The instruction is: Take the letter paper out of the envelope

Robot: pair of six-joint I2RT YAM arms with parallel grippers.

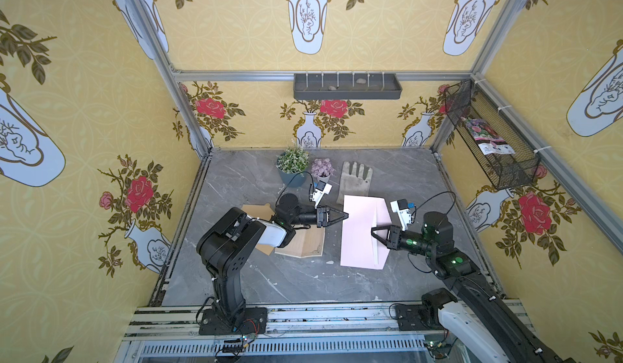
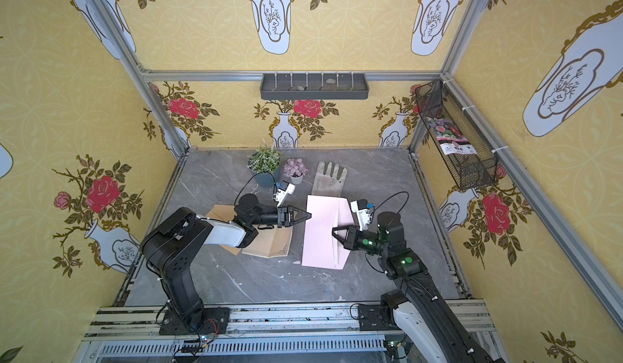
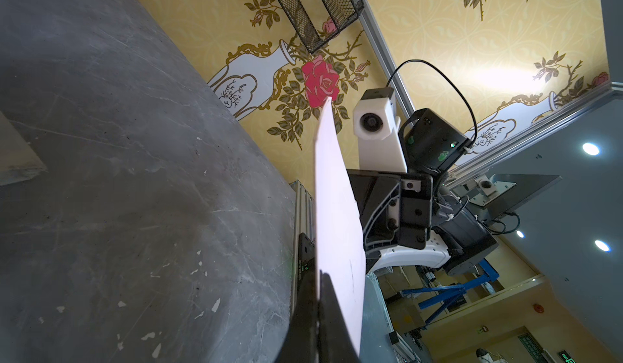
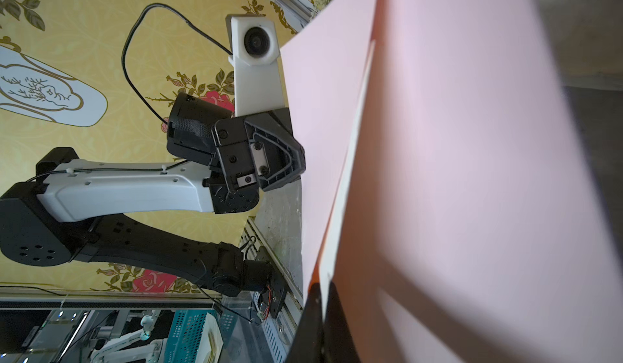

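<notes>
The pink letter paper (image 1: 355, 239) is out in the open to the right of the envelope, with a raised fold running down its right part. My left gripper is shut on the paper's left edge, and its thin sheet (image 3: 334, 220) stands edge-on there. In the right wrist view a pale paper edge (image 4: 350, 155) runs down into my right gripper, which is shut on it. Under the left arm lies the brown envelope (image 1: 305, 244), spread open on the table, its left part partly covered by the arm.
Behind the paper lies a grey glove (image 1: 355, 178). Two potted plants, one green (image 1: 293, 160) and one purple (image 1: 322, 167), stand at the back. A wire basket (image 1: 493, 145) hangs on the right wall. The table's front (image 1: 311, 285) is clear.
</notes>
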